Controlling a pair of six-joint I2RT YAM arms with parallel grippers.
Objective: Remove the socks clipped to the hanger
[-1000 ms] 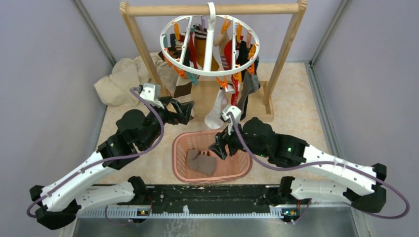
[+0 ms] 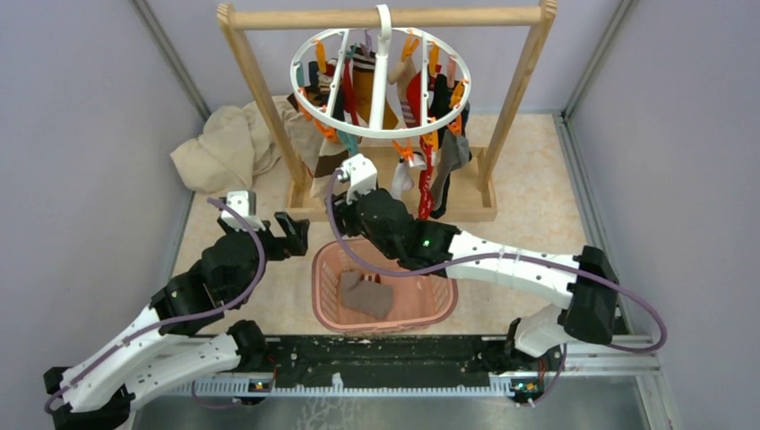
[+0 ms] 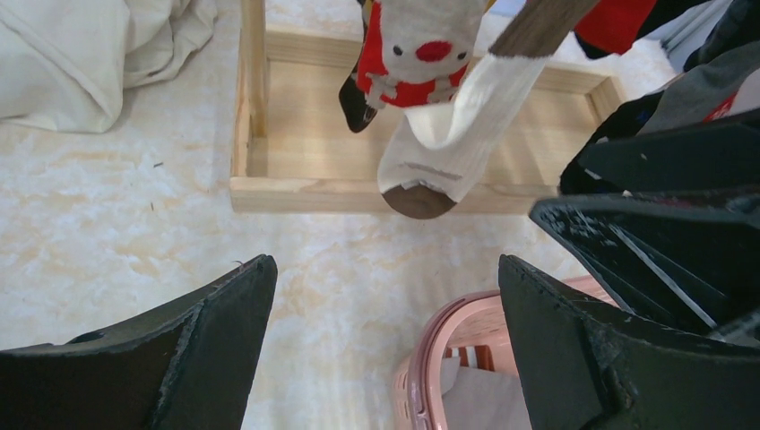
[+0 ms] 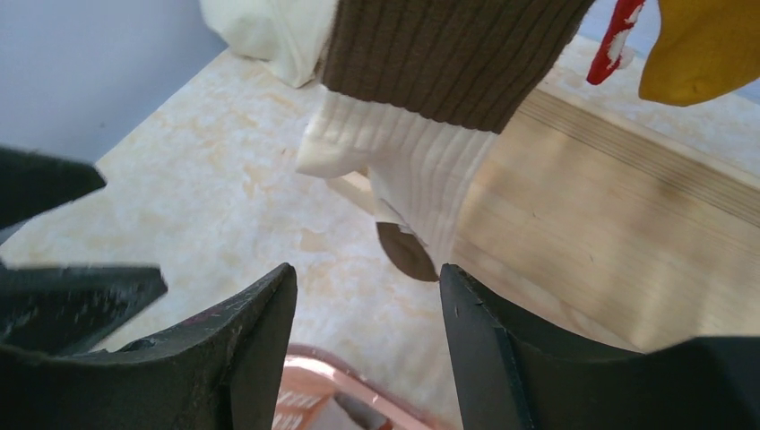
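A round white hanger (image 2: 380, 133) holds several clipped socks. The brown-and-white sock (image 4: 426, 152) hangs directly ahead of my right gripper, which is open with nothing between its fingers. In the left wrist view the same sock (image 3: 448, 148) hangs above and beyond my left gripper, also open and empty. From the top, my left gripper (image 2: 303, 235) is left of the basket's back edge, and the right one (image 2: 339, 215) is close beside it, below the ring's front. A grey sock with a red-nosed face (image 3: 426, 54) hangs behind. The sock's clip is outside both wrist views.
A pink basket (image 2: 320, 296) stands below, with a grey sock (image 2: 366, 297) in it. The wooden stand (image 2: 529, 90) frames the hanger. My grippers are close together; right gripper fingers (image 3: 574, 215) intrude into the left wrist view. A beige cloth (image 2: 220, 157) lies back left.
My right gripper has moved up and left from over the basket to face the brown-and-white sock. The left gripper has drawn back down and left. Both have stayed open.
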